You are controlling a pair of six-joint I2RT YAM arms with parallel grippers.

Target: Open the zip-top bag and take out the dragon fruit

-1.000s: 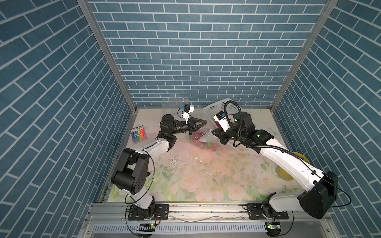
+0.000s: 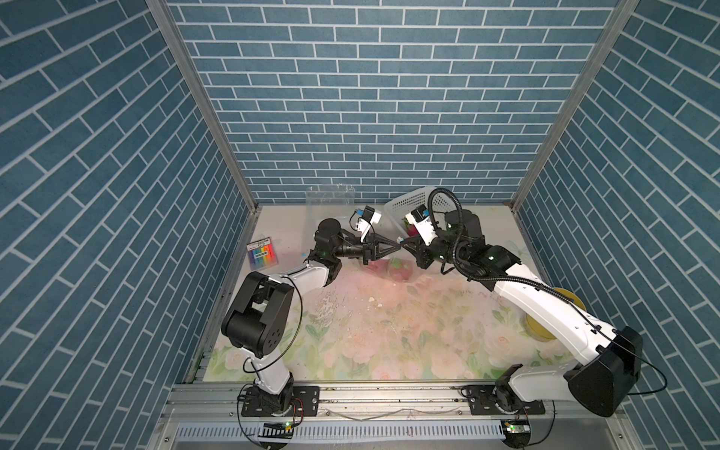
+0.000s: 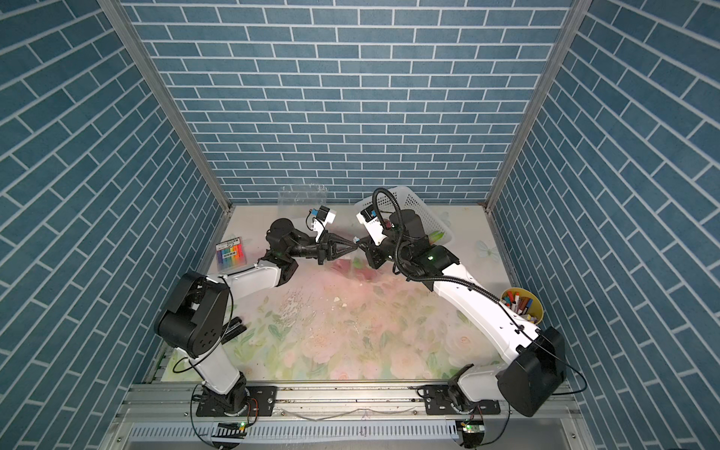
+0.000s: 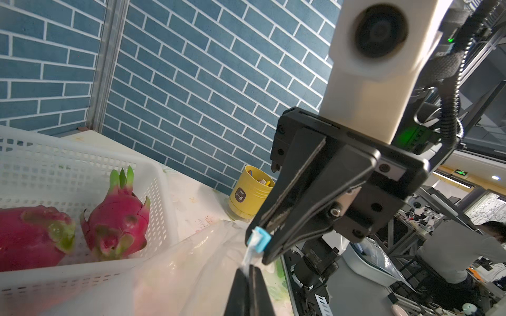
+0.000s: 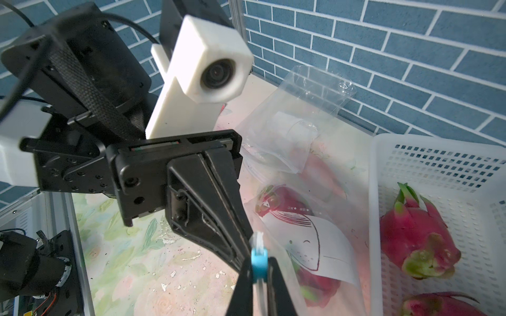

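My two grippers meet above the clear bag, whose pale blue zip slider (image 4: 261, 239) is at the fingertips of my right gripper (image 2: 406, 245), shut on the bag's top. My left gripper (image 2: 393, 246) points right, beside the slider; it is shut, with nothing clearly between its fingers. In the right wrist view a dragon fruit (image 5: 316, 287) shows inside the bag, behind a white label (image 5: 305, 237) and translucent plastic.
A white basket (image 5: 375, 200) with dragon fruits (image 5: 416, 242) stands at the back right. A yellow cup (image 3: 534, 307) of markers is at the right, a marker pack (image 2: 261, 252) at the left. The front middle of the table is clear.
My left gripper has moved right and down to meet the right one at the bag's top. The right gripper has risen slightly with the bag top.
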